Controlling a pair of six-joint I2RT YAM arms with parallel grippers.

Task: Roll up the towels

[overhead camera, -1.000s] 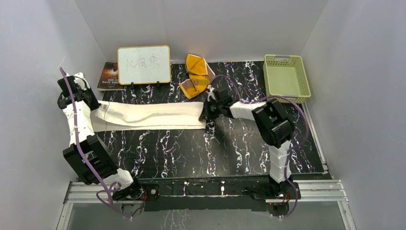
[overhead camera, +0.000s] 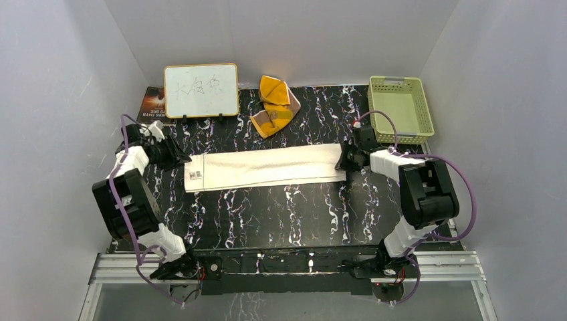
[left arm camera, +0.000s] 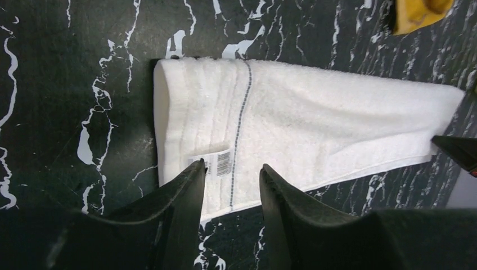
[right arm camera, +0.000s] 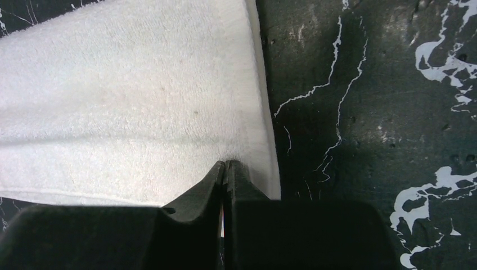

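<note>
A white towel [overhead camera: 267,166] lies stretched lengthwise across the dark marbled table, folded into a long strip. Near its left end is a stitched seam with a printed label [left arm camera: 221,163]. The left gripper [overhead camera: 184,159] hovers at that end; in the left wrist view its fingers [left arm camera: 190,188] stand apart, with nothing between them. At the towel's right end my right gripper is shut, its fingertips together on the cloth; how much cloth lies between them is hidden. A yellow and brown towel [overhead camera: 275,105] lies crumpled at the back.
A green basket [overhead camera: 428,110] stands empty at the back right. At the back left are a whiteboard [overhead camera: 201,90] and a dark book [overhead camera: 152,105]. The table in front of the white towel is clear.
The right gripper has moved right, and the white towel has slid right along with it. My left gripper has come rightward.
</note>
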